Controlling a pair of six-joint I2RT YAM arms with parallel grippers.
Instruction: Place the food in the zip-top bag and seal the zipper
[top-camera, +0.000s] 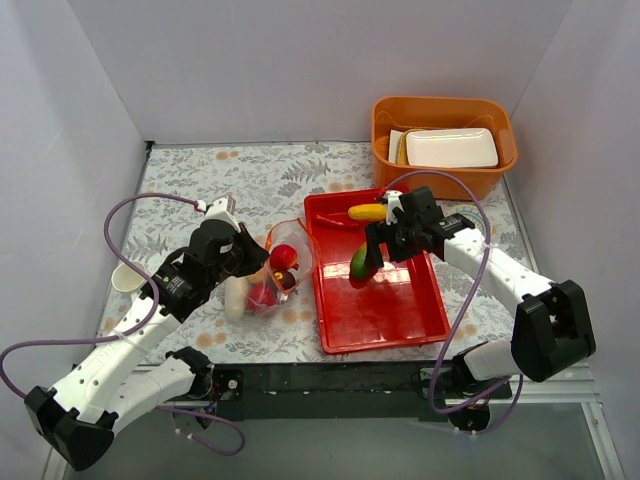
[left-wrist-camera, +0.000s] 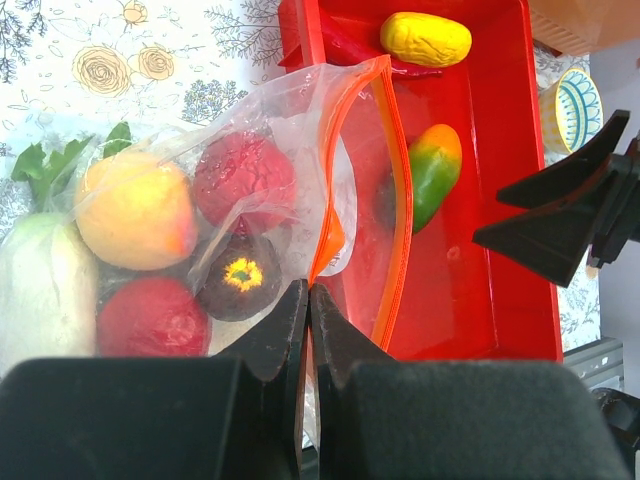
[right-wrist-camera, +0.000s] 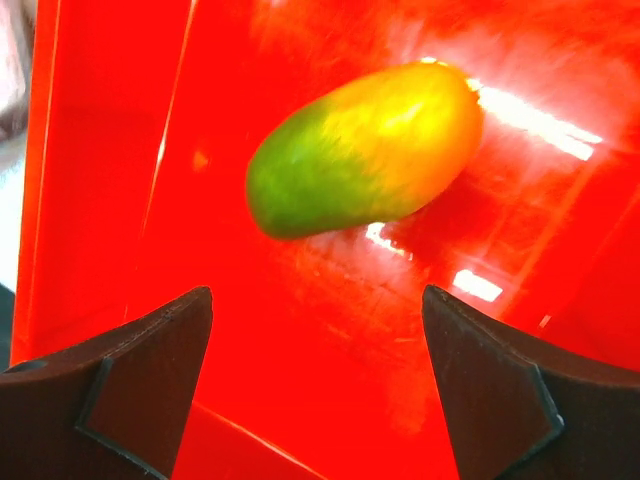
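A clear zip bag (left-wrist-camera: 240, 150) with an orange zipper holds a peach (left-wrist-camera: 135, 210), red fruits (left-wrist-camera: 153, 318), a dark fruit (left-wrist-camera: 240, 285) and a pale vegetable (left-wrist-camera: 45, 290). My left gripper is shut at the zipper's edge; whether film is between its fingertips I cannot tell. In the red tray (top-camera: 380, 325) lie a green-orange mango (right-wrist-camera: 360, 150), a yellow corn-like item (left-wrist-camera: 425, 38) and a red pepper (left-wrist-camera: 350, 50). My right gripper hangs open over the tray beside the mango, with nothing between its fingers.
An orange bin (top-camera: 445, 180) with white trays stands at back right. A patterned cup (left-wrist-camera: 570, 110) sits right of the tray, a white mug (top-camera: 128, 277) at the left. The back-left table is clear.
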